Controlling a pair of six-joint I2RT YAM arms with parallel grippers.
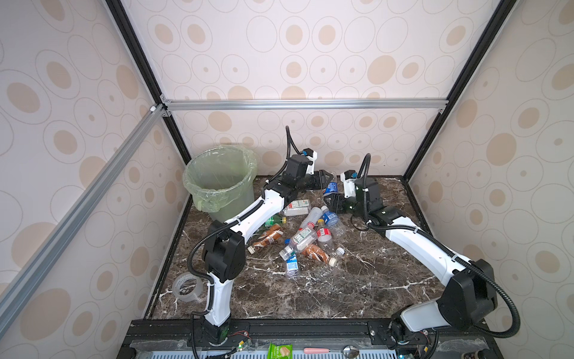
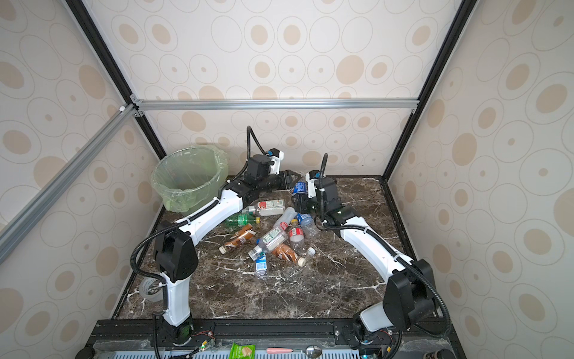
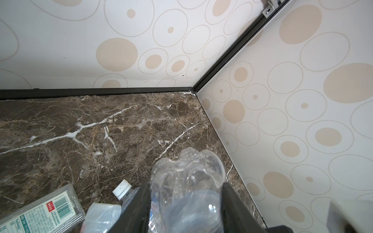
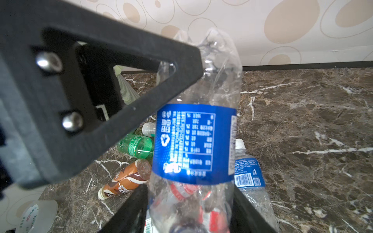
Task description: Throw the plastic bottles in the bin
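Note:
A clear plastic bottle with a blue label [image 4: 196, 145] is held base-up above the pile, my right gripper shut on its lower part. My left gripper [image 1: 326, 179] is at the bottle's upper end. In the left wrist view its fingers [image 3: 134, 211] flank the clear base [image 3: 188, 176]; whether they press on it cannot be told. The bin [image 1: 218, 200], lined with a green bag, stands at the back left. On the table lie a green bottle [image 4: 136, 146], a brown-labelled bottle [image 4: 126, 178], a red-labelled bottle [image 1: 324, 235] and several clear ones.
A roll of tape [image 1: 187, 287] lies at the front left. A white cap [image 1: 340, 251], on a clear bottle, sits at the right of the pile. The marble table [image 1: 382, 269] is clear at front right. Both grippers are close together, over the back of the pile.

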